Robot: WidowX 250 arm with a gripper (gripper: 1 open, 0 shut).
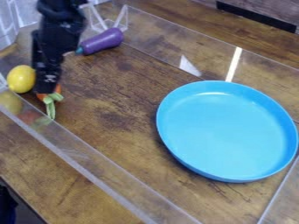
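Observation:
The black gripper [45, 72] is at the upper left, blurred, its fingers spread over a carrot [49, 98] that lies with its green top toward the front. A yellow lemon-like object [20, 79] lies just left of the carrot. A purple eggplant-like object [103, 42] lies behind, to the right of the arm. The carrot's upper part is partly hidden by the gripper.
A large blue plate [226, 131] fills the right side. Clear plastic walls edge the wooden work area [122, 122]. Bare wood lies between the carrot and the plate.

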